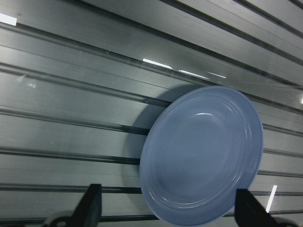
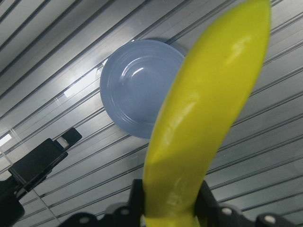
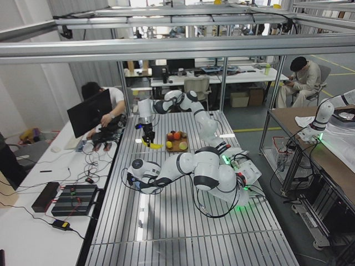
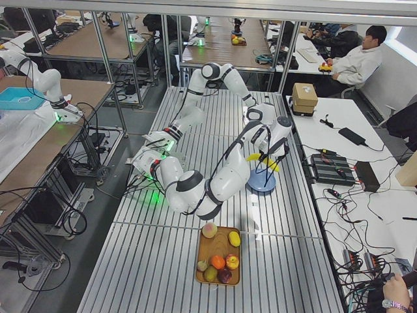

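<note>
A yellow banana (image 2: 203, 109) fills the middle of the right wrist view, held in my right gripper, and shows in the camera left view (image 3: 152, 145) under that arm. Below it a blue plate (image 2: 128, 90) rests on the slatted table. The same plate (image 1: 199, 151) appears empty in the left wrist view, between the dark fingertips of my left gripper, which stands open. The plate (image 4: 260, 184) is partly behind an arm in the camera right view.
A wooden tray (image 4: 205, 251) of several fruits stands on the table, apart from the plate. The slatted table (image 4: 156, 267) is bare around it. Cables hang along both arms; side desks (image 3: 33, 238) hold electronics.
</note>
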